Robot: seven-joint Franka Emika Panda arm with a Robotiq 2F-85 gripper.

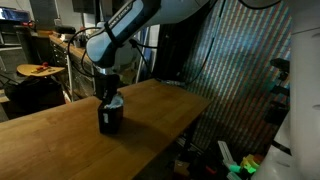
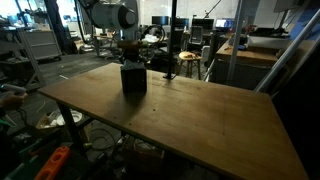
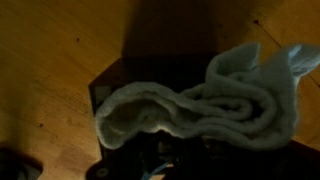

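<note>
A dark, open-looking container (image 1: 110,121) stands upright on the wooden table, with pale cloth (image 1: 117,101) at its top. Above it reaches the white arm, its dark gripper (image 1: 106,91) down at the container's upper edge. Seen from the other side, the container (image 2: 133,82) is a black box with a greyish top. In the wrist view, folded off-white cloth (image 3: 240,105) lies across the black container (image 3: 165,70) and hides much of the fingers. My gripper is shut on the pale cloth; the exact contact is hidden.
Bare wooden table (image 2: 215,115) surrounds the container, with wide free room along its length. Behind the table are a stool (image 1: 38,71) and a dark bin (image 1: 36,95). A vertical post (image 2: 172,40) stands near the far table edge.
</note>
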